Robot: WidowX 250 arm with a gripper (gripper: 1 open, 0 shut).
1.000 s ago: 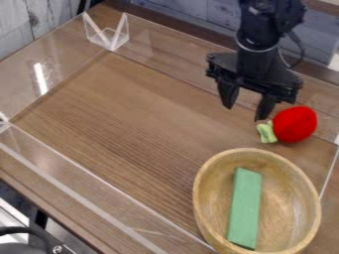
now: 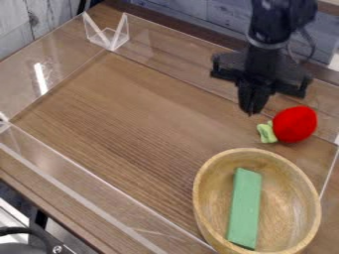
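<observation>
My gripper (image 2: 251, 99) hangs at the upper right of the camera view, dark grey, its lower part blurred; it is shut, with nothing visible between its fingers. Just right of it and lower lies a red round object (image 2: 298, 122) with a small pale green piece (image 2: 265, 132) at its left side. At the bottom right a wooden bowl (image 2: 212, 185) holds a green block (image 2: 245, 208).
A clear plastic holder (image 2: 103, 31) stands at the upper left by the table's back edge. The wooden table (image 2: 106, 129) is bare across its left and middle. Dark cables run at the lower left corner.
My gripper has risen a little and moved slightly, now blurred. The red object and the bowl look unmoved.
</observation>
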